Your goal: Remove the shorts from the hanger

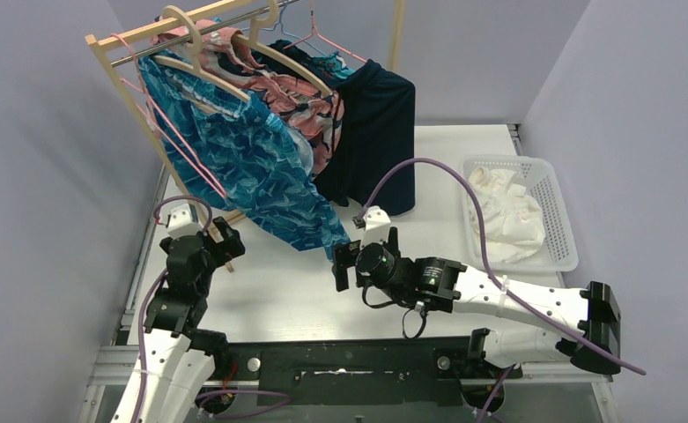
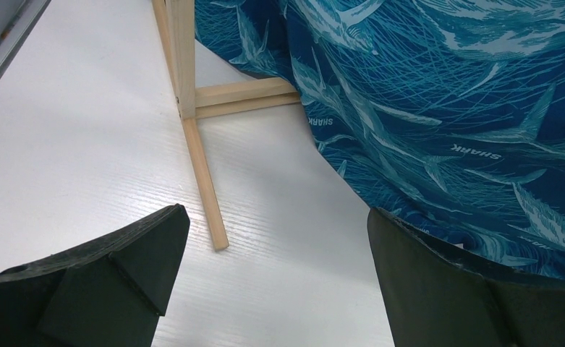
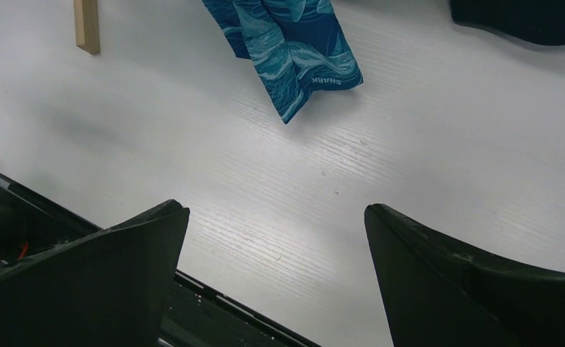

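Observation:
Blue shark-print shorts hang from a wooden hanger at the near left end of the rack. Their lower corner shows at the top of the right wrist view. An empty pink hanger dangles in front of them. My left gripper stands open below the shorts' left side; in the left wrist view the cloth spreads beyond the right finger, with nothing gripped. My right gripper, also open and empty, is by the shorts' lower right corner in the top view.
A wooden rack with a metal rod bears several garments, among them a pink patterned one and dark shorts. A white basket holding white cloth is at right. The front middle of the table is bare.

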